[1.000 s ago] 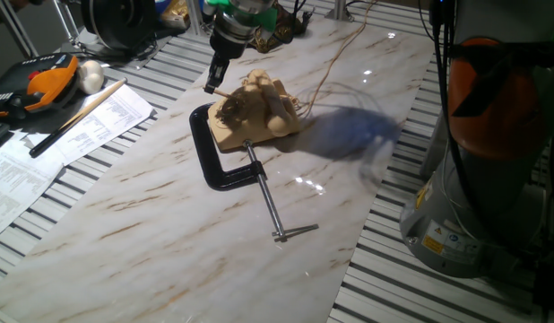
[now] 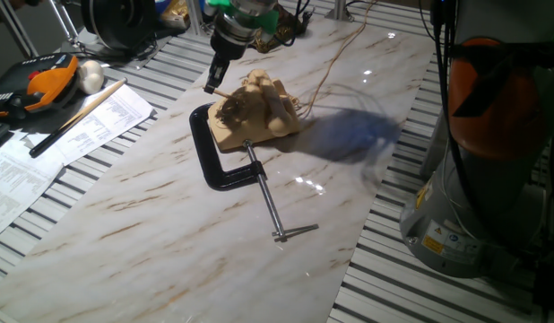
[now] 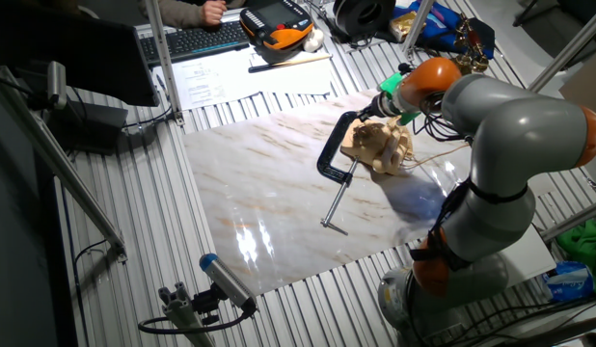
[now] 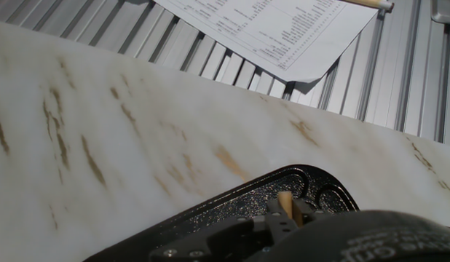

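A tan, lumpy model on a block (image 2: pixel 270 112) sits on the marble board, with a black C-clamp (image 2: pixel 205 152) around its left side. The clamp's steel screw (image 2: pixel 270 202) points toward the near side. Just above the model's far left edge is my gripper (image 2: pixel 212 87), pointing down. In the wrist view, the end of a small light wooden stick (image 4: pixel 285 201) shows at the fingers, and the gripper appears shut on it. From the fingertips the stick slants toward the model; whether it touches is unclear. The clamp's black frame (image 4: pixel 239 200) lies beneath the fingers.
Left of the board lie printed papers (image 2: pixel 102 121), a dark-tipped wooden rod (image 2: pixel 75 118) and an orange-black device (image 2: pixel 35 85). A thin cord (image 2: pixel 335 58) runs away behind the model. The marble board's near half (image 2: pixel 196 260) is clear. My arm's base (image 2: pixel 456 224) stands at the right.
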